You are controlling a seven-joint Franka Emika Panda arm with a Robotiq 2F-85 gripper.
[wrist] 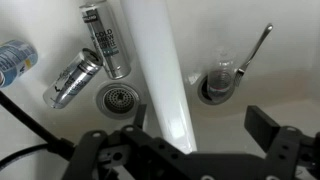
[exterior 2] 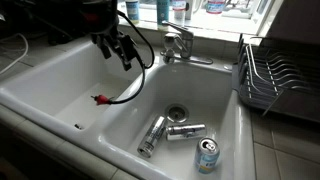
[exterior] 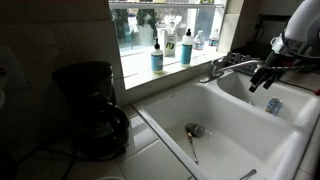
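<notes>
My open gripper hangs over the white double sink, pointing down, with nothing between its fingers. In the second exterior view the gripper [exterior 2: 122, 50] is high above one basin, well clear of what lies there. The divider [wrist: 160, 70] runs between the two basins in the wrist view. On its left are two slim silver cans [wrist: 106, 40] [wrist: 73, 78] lying on their sides and a blue-and-white can [wrist: 14, 62], which stands upright in the second exterior view. On its right a clear cup [wrist: 220, 76] rests by a drain, beside a long metal utensil [wrist: 254, 48].
A faucet [exterior 2: 183, 42] rises behind the sink. The dish rack [exterior 2: 272, 75] stands on the right counter. Soap bottles [exterior: 157, 57] line the window sill, and a dark coffee maker [exterior: 92, 110] sits left of the sink. A black cable [wrist: 30, 122] crosses the wrist view's lower left.
</notes>
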